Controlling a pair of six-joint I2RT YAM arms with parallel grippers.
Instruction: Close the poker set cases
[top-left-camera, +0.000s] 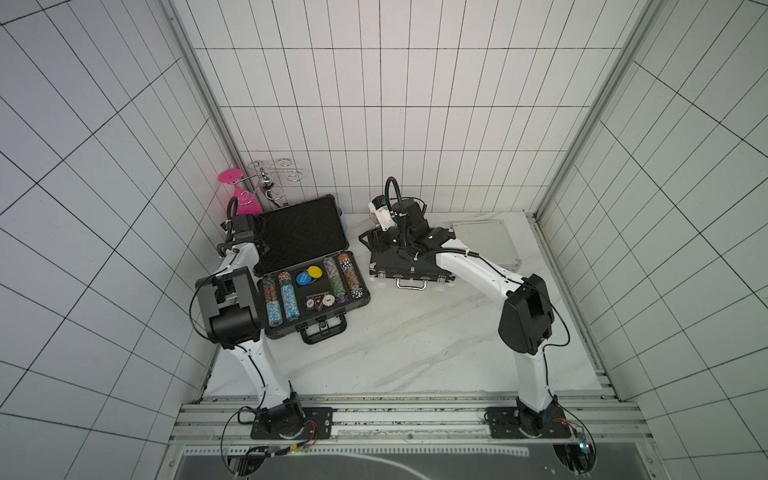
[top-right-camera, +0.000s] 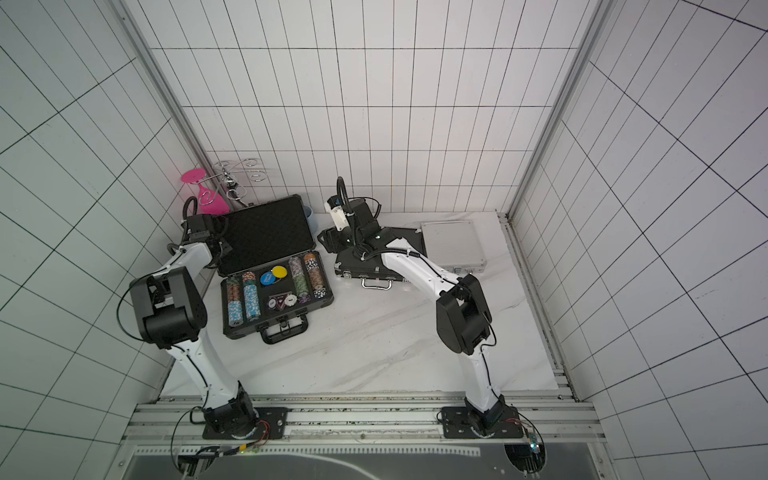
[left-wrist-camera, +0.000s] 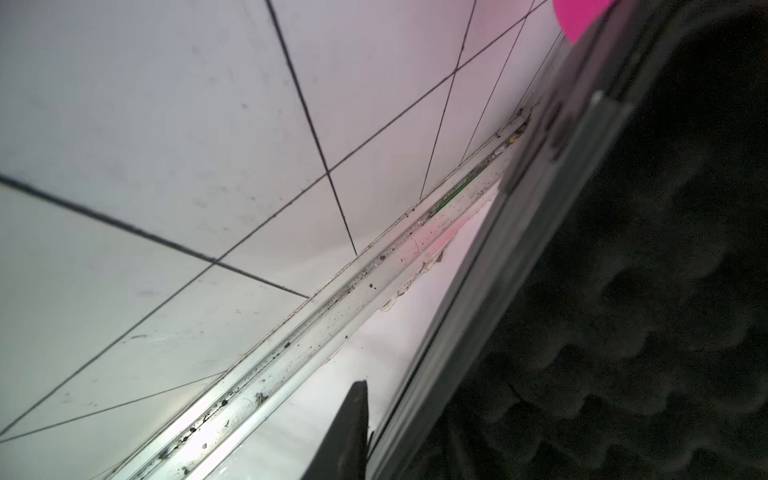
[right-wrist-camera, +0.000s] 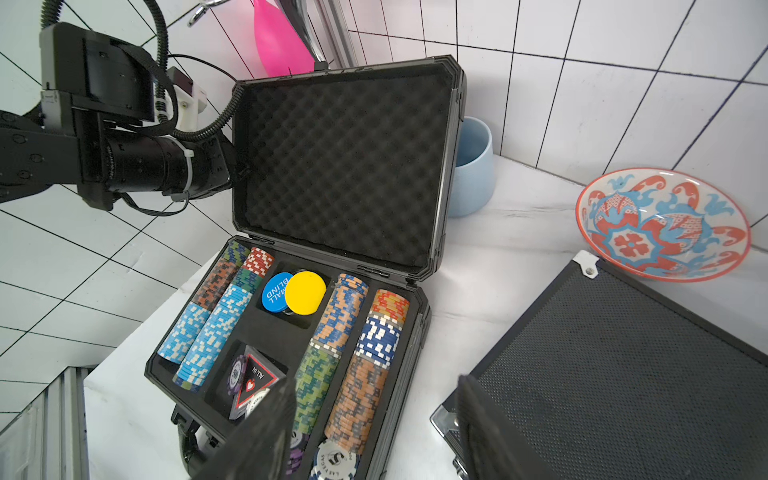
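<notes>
The poker case (top-left-camera: 324, 320) lies open on the left, its chips, cards and blind markers showing, its foam-lined lid (right-wrist-camera: 344, 168) standing up at the back. My left gripper (top-left-camera: 254, 240) is at the lid's left edge; in its wrist view one dark finger shows beside the edge, and whether the gripper is open or shut is unclear. A second, shut black case (top-left-camera: 412, 268) lies to the right. My right gripper is above that case's left part, fingers apart with nothing between them in its wrist view.
A pink object (top-left-camera: 249, 205) and metal stand crowd the back left corner near the tiled wall. A blue cup (right-wrist-camera: 468, 180) and a patterned bowl (right-wrist-camera: 662, 224) stand behind the cases. A pale tray (top-right-camera: 452, 244) lies at the right. The front table (top-left-camera: 424, 344) is clear.
</notes>
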